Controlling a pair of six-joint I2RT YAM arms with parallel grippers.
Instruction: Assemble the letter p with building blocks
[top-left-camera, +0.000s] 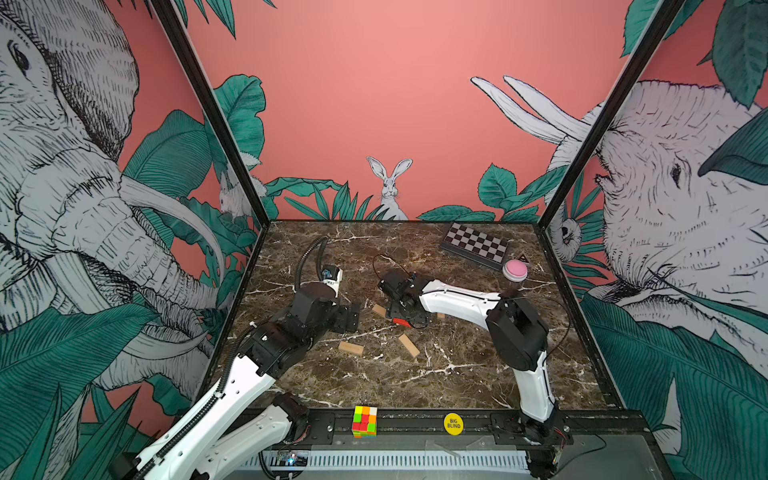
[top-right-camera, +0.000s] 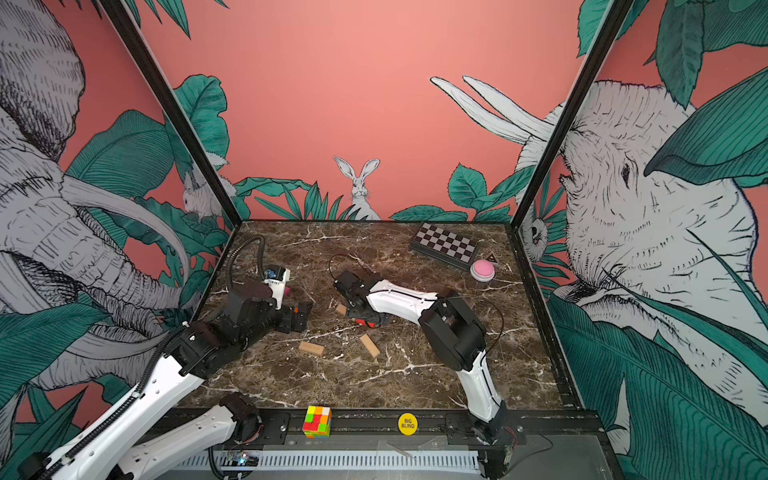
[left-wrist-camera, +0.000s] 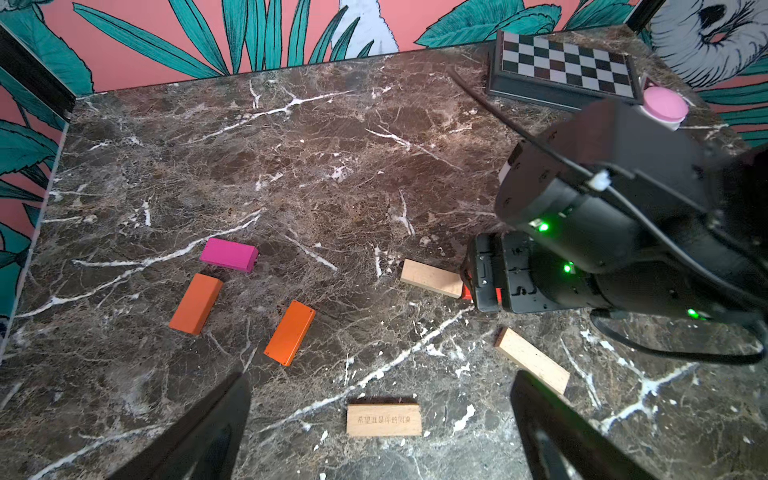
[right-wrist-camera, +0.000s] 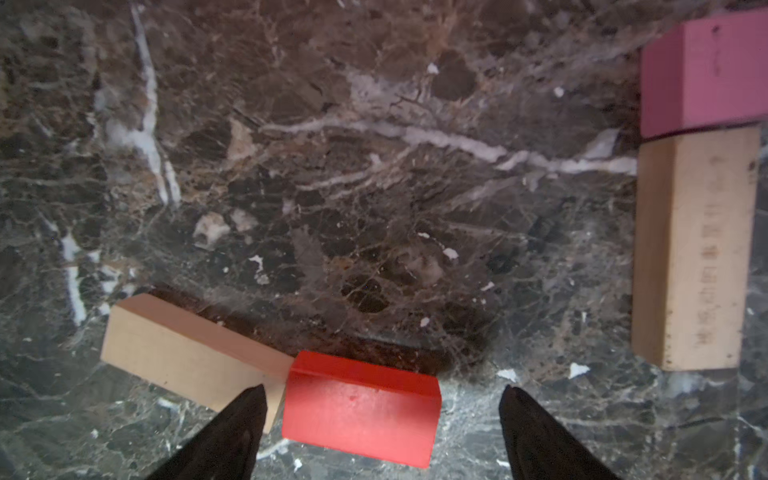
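Observation:
My right gripper stands open over a red block (right-wrist-camera: 360, 412), with the block seen between its fingers and nothing gripped. One end of a wooden block (right-wrist-camera: 196, 356) touches the red one at an angle. To the right in the right wrist view, a pink block (right-wrist-camera: 724, 76) abuts a wooden block (right-wrist-camera: 696, 248) with printed marks. My left gripper is open, with a wooden block (left-wrist-camera: 384, 420) seen between its fingers. Two orange blocks (left-wrist-camera: 196, 304) and a magenta block (left-wrist-camera: 229, 254) lie farther left. Another wooden block (left-wrist-camera: 534, 360) lies slanted near the right arm.
At the back right are a chessboard box (top-left-camera: 476, 244) and a pink-topped round button (top-left-camera: 515, 270). A colour cube (top-left-camera: 365, 421) and a yellow disc (top-left-camera: 453, 424) sit along the front edge. The back middle of the table is free.

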